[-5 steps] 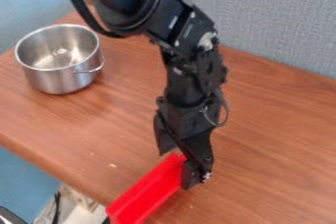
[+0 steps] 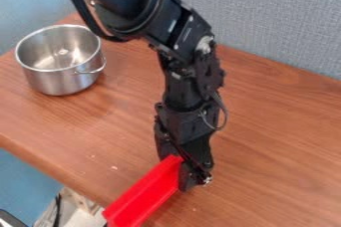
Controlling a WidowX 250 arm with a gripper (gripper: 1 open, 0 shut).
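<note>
A long red object (image 2: 140,196) lies at the front edge of the wooden table, running diagonally out of the bottom of the view. The black arm reaches down from the top, and its gripper (image 2: 184,166) is at the red object's upper end, around it. The fingertips are largely hidden, so whether they are closed on it is unclear.
A steel pot (image 2: 54,69) stands at the left rear of the wooden table (image 2: 273,141), near its left edge. The right side of the table is clear. A grey textured wall (image 2: 266,12) rises behind.
The gripper and the end of the red object have shifted very slightly; otherwise the scene looks the same.
</note>
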